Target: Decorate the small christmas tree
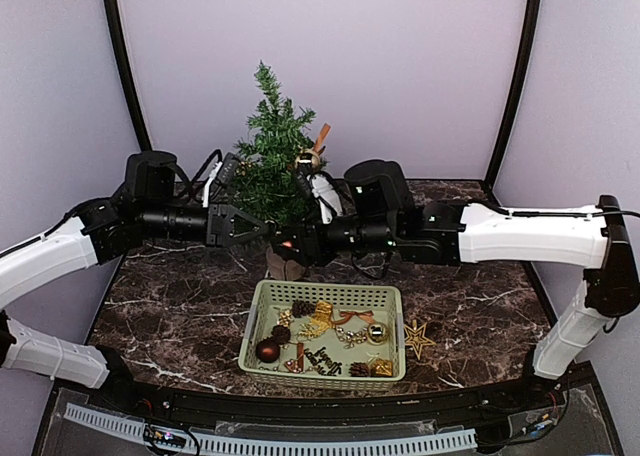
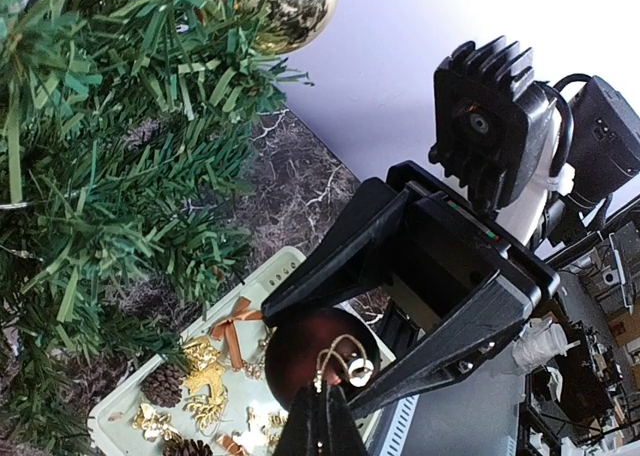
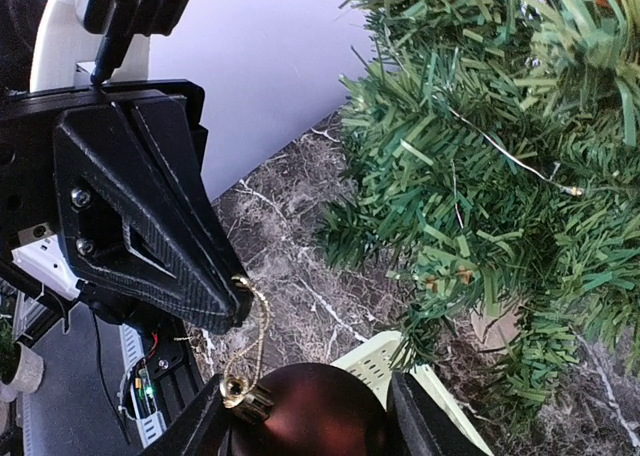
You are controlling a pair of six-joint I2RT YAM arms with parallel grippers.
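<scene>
The green Christmas tree (image 1: pixel 270 136) stands at the back, a gold bauble (image 2: pixel 290 6) high on it. In front of it both grippers meet. My right gripper (image 1: pixel 290 246) is shut on a dark red bauble (image 3: pixel 310 416), whose gold cord loop (image 3: pixel 260 326) rises toward my left gripper (image 1: pixel 258 231). My left gripper is shut, the thin cord at its fingertips in both wrist views.
A pale green basket (image 1: pixel 398 316) of pine cones, bows, gold ornaments and baubles sits in front of the tree. A gold star (image 1: pixel 418 339) lies right of it. The marble top is clear at either side.
</scene>
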